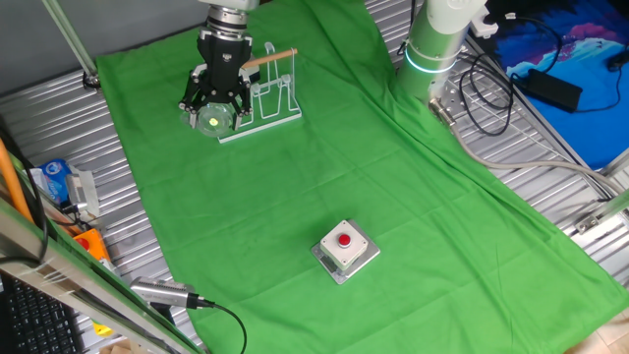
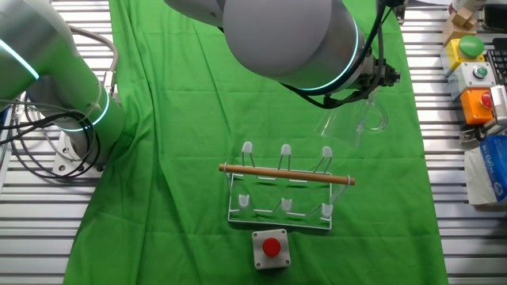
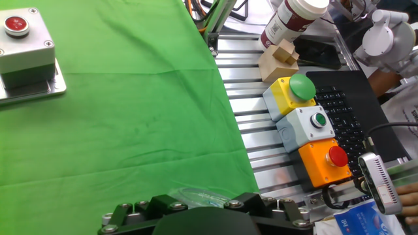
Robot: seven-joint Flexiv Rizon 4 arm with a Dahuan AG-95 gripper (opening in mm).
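A clear cup (image 1: 214, 121) shows at the far left of the cloth in exterior view 1, between the spread fingers of my gripper (image 1: 215, 106). Whether those fingers press on it does not show. From exterior view 2 the cup (image 2: 347, 124) is faint, its looped handle to the right; the arm hides most of the gripper. Only a sliver of clear rim (image 3: 199, 196) appears at the bottom of the wrist view, between the dark fingers. Close beside the gripper stands a white wire rack (image 2: 281, 225) with a wooden bar (image 2: 287, 173) across its top.
A red push button on a white box (image 1: 344, 246) sits on the green cloth (image 1: 295, 197), with bare cloth around it. Beyond the cloth edge are yellow (image 3: 282, 98), white (image 3: 305, 128) and orange (image 3: 320, 168) button boxes, wooden blocks (image 3: 277, 64) and a paper cup (image 3: 287, 25).
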